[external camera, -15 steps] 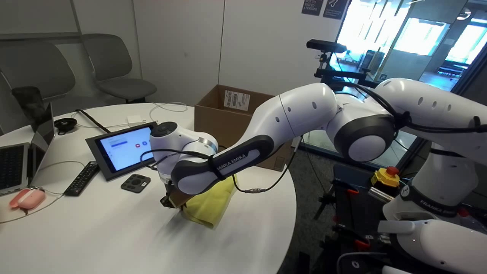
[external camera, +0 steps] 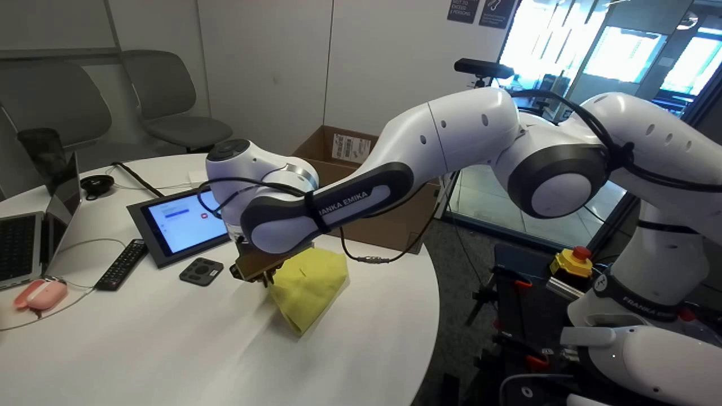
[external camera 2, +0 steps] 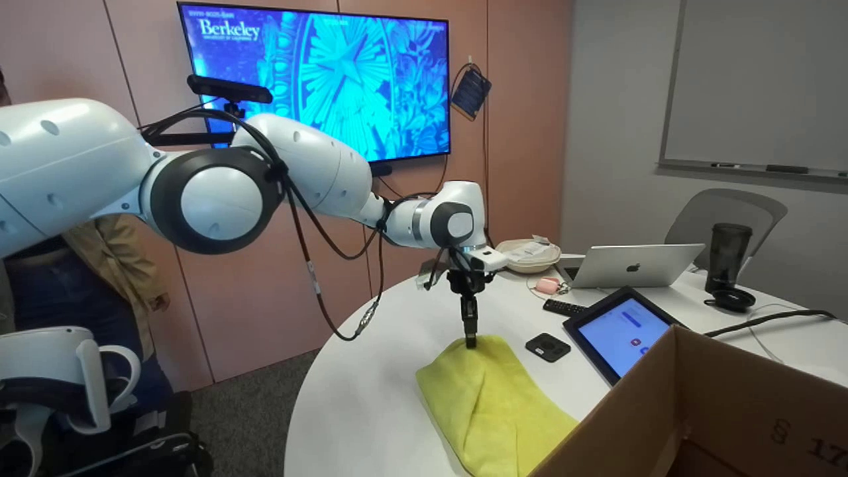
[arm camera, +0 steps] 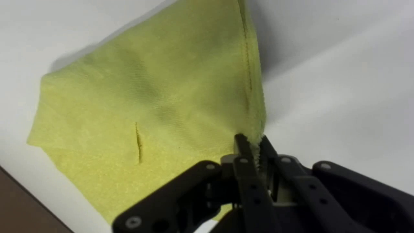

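Note:
A yellow cloth (external camera: 309,284) is partly raised off the white table, with one edge gripped at its upper side. My gripper is shut on that edge; in the wrist view the fabric passes between the two black fingers. From the second exterior side, the gripper (external camera 2: 470,343) points straight down at the top of the cloth (external camera 2: 493,405), which drapes away toward the cardboard box. The box hides the cloth's near end there.
An open cardboard box (external camera 2: 715,397) stands close to the cloth. Behind the gripper lie a tablet (external camera: 181,220), a small black puck-like device (external camera: 201,270), a remote (external camera: 122,264), a pink case (external camera: 42,295) and a laptop (external camera 2: 636,265). The table's front is bare.
My gripper has risen and shifted a little left in exterior view 1, lifting the held edge of the cloth. More of the cloth now hangs in a pointed fold.

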